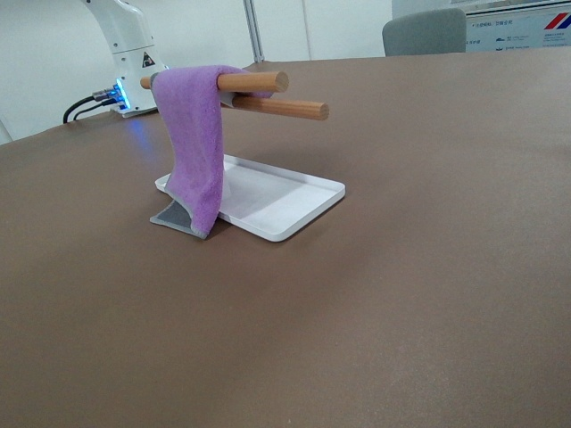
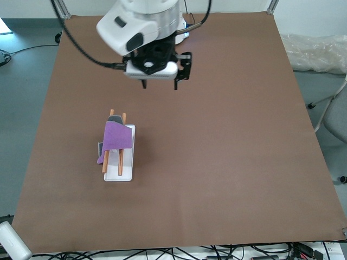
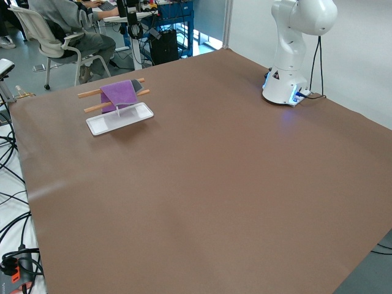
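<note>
A purple cloth with a grey edge [image 2: 116, 135] is draped over two wooden rods [image 2: 120, 165] above a white tray [image 2: 128, 173]. In the top view the cloth [image 1: 192, 134] hangs down to the table beside the tray [image 1: 294, 201]; the right view also shows cloth [image 3: 119, 92] and tray [image 3: 119, 121]. My gripper [image 2: 160, 84] is high in the left view, behind and right of the rack, with its two black fingers apart and nothing visible between them.
The brown table [image 2: 217, 151] is mostly clear around the rack. The robot base [image 3: 283, 86] stands at the table's back. Cables [image 2: 244, 253] run beyond the near edge; a chair [image 2: 336, 114] is off the right side.
</note>
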